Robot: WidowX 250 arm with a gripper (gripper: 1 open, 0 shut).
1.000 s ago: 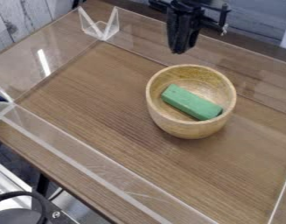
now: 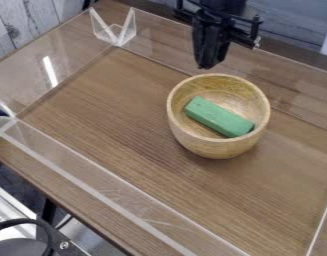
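Observation:
A pale wooden bowl (image 2: pixel 214 146) sits right of centre on the brown table (image 2: pixel 106 110), with a green rectangular block (image 2: pixel 219 117) lying inside it. Above and behind the bowl, near the top edge, the black gripper (image 2: pixel 207 58) hangs over the table, apart from the bowl. It looks shut, and nothing shows between its fingers.
A clear plastic corner piece (image 2: pixel 114 30) is at the back left. Clear strips run along the left and front edges of the table. A dark cabled object (image 2: pixel 19 243) is at the bottom left. The table left and front of the bowl is clear.
The gripper has shifted very slightly over the last second, still above and behind the bowl. The bowl and block look unmoved.

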